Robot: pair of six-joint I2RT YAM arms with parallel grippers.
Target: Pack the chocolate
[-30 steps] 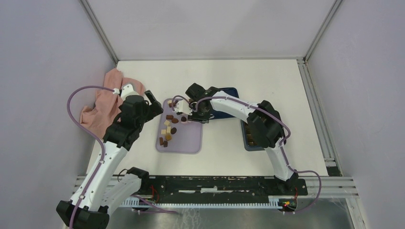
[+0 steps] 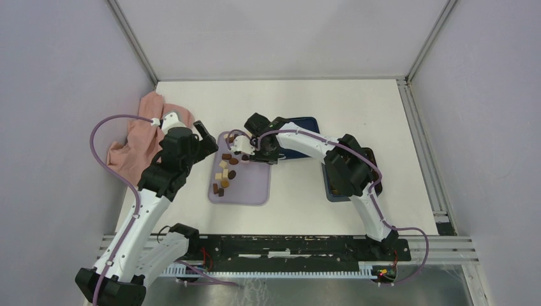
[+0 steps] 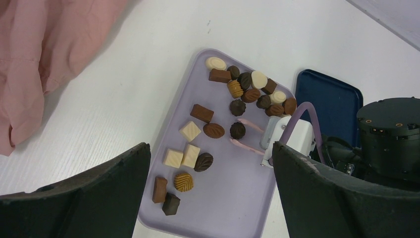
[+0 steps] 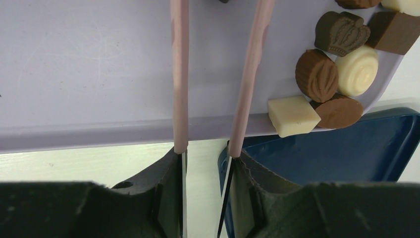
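Observation:
Many chocolates lie on a lilac tray point(image 2: 249, 191), most of them bunched at its far end. My right gripper reaches over the tray from the right with its slim pink fingers point(image 3: 247, 147) apart. A round dark chocolate point(image 3: 237, 131) lies between them, with no clear contact on either side. In the right wrist view the fingertips run out past the top edge, where only a sliver of something dark shows. To the tray's left, my left gripper point(image 2: 205, 134) stays open and empty. A dark blue box point(image 2: 332, 193), holding brown pieces, is partly hidden under the right arm.
An empty dark blue tray or lid point(image 3: 327, 91) borders the lilac tray's far right side. Pink cloth point(image 2: 137, 143) lies bunched at the table's left. Bare white table lies between the lilac tray and the box.
My right arm has shifted slightly to the left, its gripper staying over the tray around the round dark chocolate. The left arm has stayed still.

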